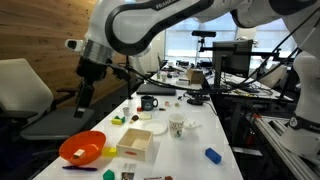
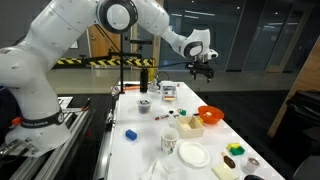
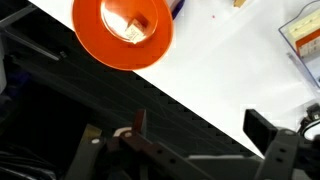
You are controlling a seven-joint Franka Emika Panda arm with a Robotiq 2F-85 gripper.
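My gripper is open, with nothing between its fingers. In exterior view 1 it hangs well above the table's far left, over the orange bowl's (image 1: 68, 143) side of the workspace. A small pale block (image 3: 133, 33) lies inside the bowl, which fills the upper left of the wrist view. The bowl sits apart from and below the fingers. In exterior view 2 the gripper (image 2: 203, 72) shows small, high above the table's far end.
Beside the bowl are a beige box (image 1: 136, 147), a purple marker (image 1: 80, 168) and small green and yellow blocks. A white cup (image 1: 176, 124), a plate (image 2: 194, 155) and a blue block (image 1: 213, 155) stand farther off. Bare table lies around the blue block.
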